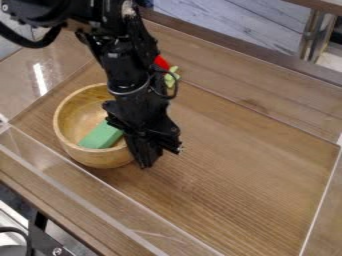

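My black gripper (150, 148) hangs low over the right side of a wooden bowl (75, 110), its tip at the bowl's right rim. A green block (100, 135) lies in the bowl, partly hidden behind my arm. The fingers are dark and bunched, so I cannot tell how they stand or whether anything is between them.
Behind the arm lie a red item (164, 63) and a small yellow-green item (171, 79). The wooden table (247, 170) is clear to the right and front. A raised edge runs along the back right.
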